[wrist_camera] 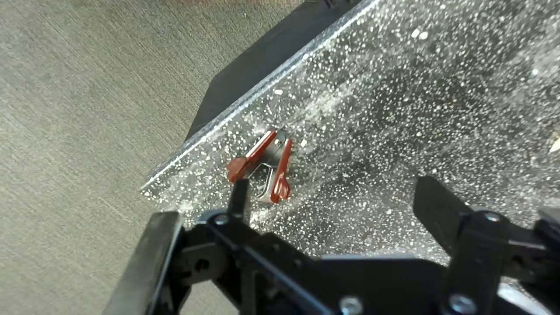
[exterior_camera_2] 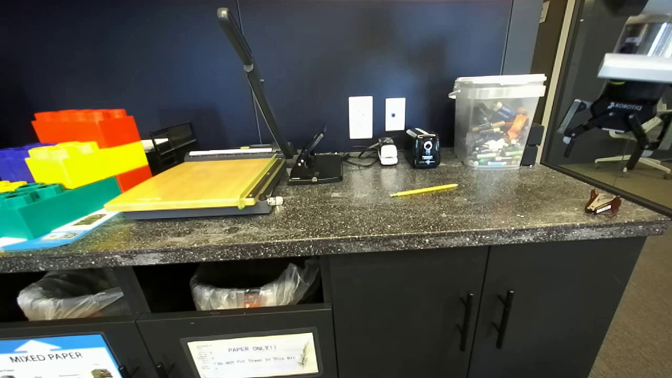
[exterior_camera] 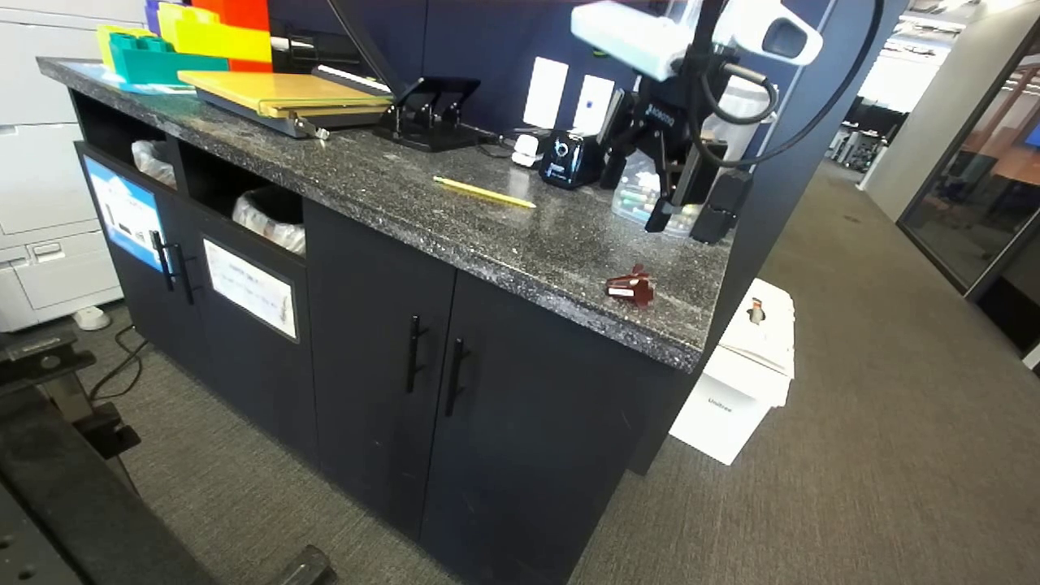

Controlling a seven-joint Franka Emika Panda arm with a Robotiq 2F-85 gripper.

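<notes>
A dark red staple remover (exterior_camera: 631,287) lies on the speckled countertop (exterior_camera: 546,244) near its right front corner. In the wrist view the staple remover (wrist_camera: 266,165) shows from above, its metal fingers spread, just beyond my left fingertip. My gripper is open, with only counter surface between its wide-set fingers. The second exterior view has the gripper (exterior_camera_2: 605,151) at the upper right, in the air above the level of the staple remover (exterior_camera_2: 602,202) and apart from it. From the first exterior view the gripper (exterior_camera: 678,223) appears in front of the battery bucket.
A clear bucket of batteries (exterior_camera_2: 501,123) stands at the back right, beside a black pencil sharpener (exterior_camera_2: 423,148). A yellow pencil (exterior_camera_2: 423,190) lies mid-counter. Left are a paper cutter (exterior_camera_2: 201,179) and large toy bricks (exterior_camera_2: 82,148). Bare counter surrounds the staple remover; the edge is close.
</notes>
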